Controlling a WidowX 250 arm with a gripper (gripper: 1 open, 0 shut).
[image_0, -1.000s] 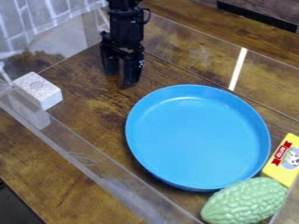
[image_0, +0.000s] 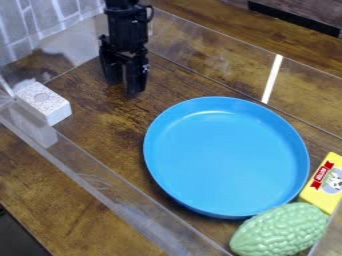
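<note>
My black gripper (image_0: 124, 71) hangs at the upper left over the wooden surface, low down in a clear-walled enclosure; its fingers are slightly apart. In front of it to the right lies a large blue plate (image_0: 225, 152). A white speckled block (image_0: 42, 102) sits to the left. At the lower right are a green textured oval object (image_0: 278, 229) and a yellow box (image_0: 322, 185) with a red label.
Clear plastic walls (image_0: 107, 195) border the area. A white strip (image_0: 271, 78) lies toward the back right. The wooden surface between the block and the plate is bare.
My gripper has shifted left by a small amount over the last second. The plate, block, box and green object are unmoved.
</note>
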